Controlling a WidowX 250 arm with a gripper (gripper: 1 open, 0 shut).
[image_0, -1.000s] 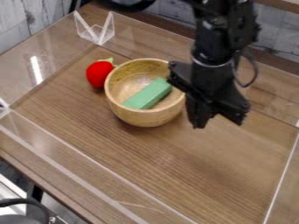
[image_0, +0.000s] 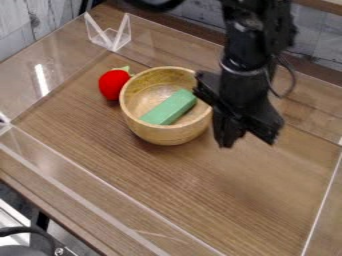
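The black robot arm reaches down from the top, its gripper (image_0: 235, 124) hanging over the wooden table (image_0: 147, 200) right of a yellow bowl (image_0: 190, 133). The gripper points down, shut, with nothing visible between its fingers. In the bowl lies a green block (image_0: 170, 106). A red tomato-like object (image_0: 115, 84) with a green top sits just left of the bowl.
A small clear plastic item (image_0: 110, 34) stands at the upper left near the back. The front and right of the table are clear. A dark cable or part shows at the bottom-left corner.
The gripper has shifted slightly and its fingers sit at a somewhat different angle. The bowl, green block and red object have not moved.
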